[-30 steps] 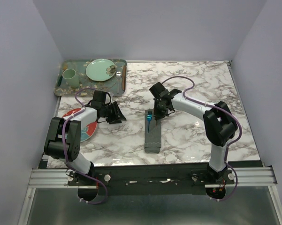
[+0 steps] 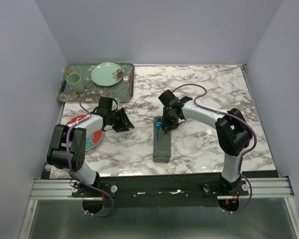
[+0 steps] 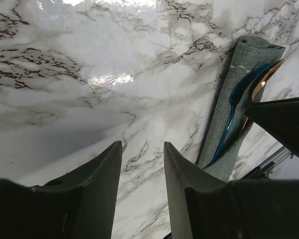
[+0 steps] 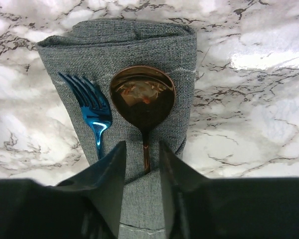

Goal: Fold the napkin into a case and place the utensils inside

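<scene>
The grey napkin [image 4: 154, 52] is folded into a narrow case on the table, with a pocket edge running slantwise across it. A blue fork [image 4: 96, 115] lies along its left side, handle tucked into the pocket. Beside the fork a copper spoon [image 4: 143, 94] rests on the cloth, bowl outside and the end of its handle passing under the pocket edge. Just over that handle my right gripper stands open, a finger on either side and apart from it. My left gripper is open over bare marble to the left, nothing between its fingers.
At the back left, a patterned tray [image 2: 94, 96] carries a green plate [image 2: 107, 74], a green cup [image 2: 75, 82] and more cutlery. A red-rimmed plate [image 2: 92, 142] lies partly under the left arm. Marble is clear between the arms and at the right.
My right gripper has come down toward the napkin and opened. The spoon now lies on the cloth. The left arm has stayed still.
</scene>
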